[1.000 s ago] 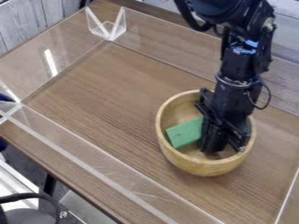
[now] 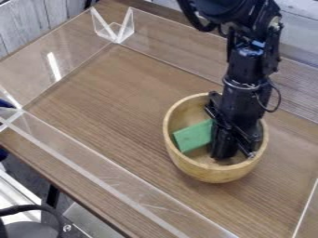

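A round wooden bowl (image 2: 196, 162) stands on the right half of the wooden table. Inside it, toward the left, lies a green block (image 2: 192, 134). The black robot gripper (image 2: 226, 147) reaches down into the bowl from above, just right of the block. Its fingertips are dark and crowded inside the bowl, so their opening and anything between them cannot be made out.
Clear plastic guards line the table's left and back edges, with a small clear plastic bracket (image 2: 113, 27) at the back left. The middle and left of the wooden table (image 2: 102, 93) are bare. A black cable lies at the lower left.
The gripper and bowl have shifted slightly left since a second ago, with the green block still inside the bowl.
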